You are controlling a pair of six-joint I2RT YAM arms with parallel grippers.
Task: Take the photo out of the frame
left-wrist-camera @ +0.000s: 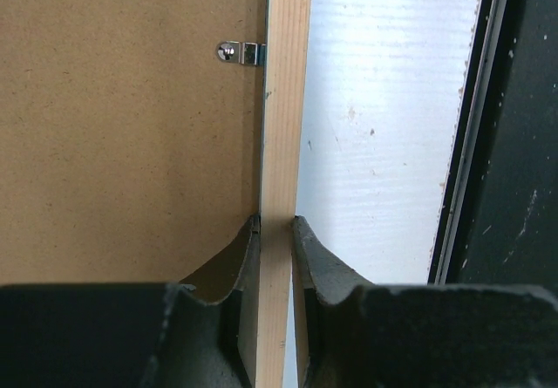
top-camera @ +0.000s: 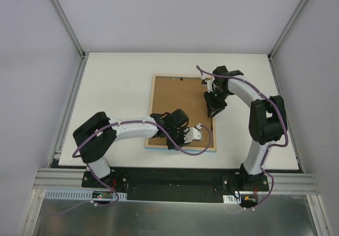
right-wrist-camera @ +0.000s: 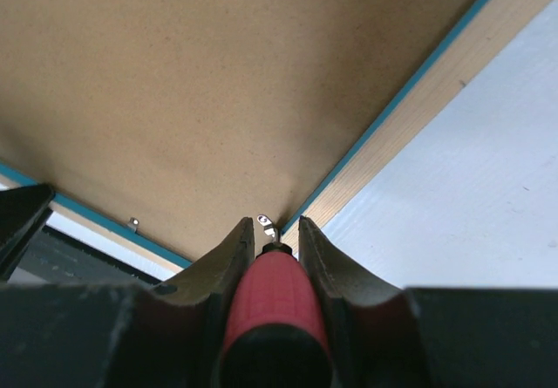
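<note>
The picture frame (top-camera: 178, 95) lies back-up on the white board, brown backing with metal tabs (left-wrist-camera: 229, 51) inside a wooden rim. My left gripper is shut on the near rail (left-wrist-camera: 283, 126) of that rim. My right gripper is shut on a red-and-black handled tool (right-wrist-camera: 273, 309), whose tip is down beside a metal tab at the inner edge of the right rail (right-wrist-camera: 379, 157). In the top view both wrists hide the grippers' tips.
The white board (top-camera: 111, 82) is clear around the frame. A dark gap (top-camera: 164, 180) runs along the board's front edge, with metal rails around it.
</note>
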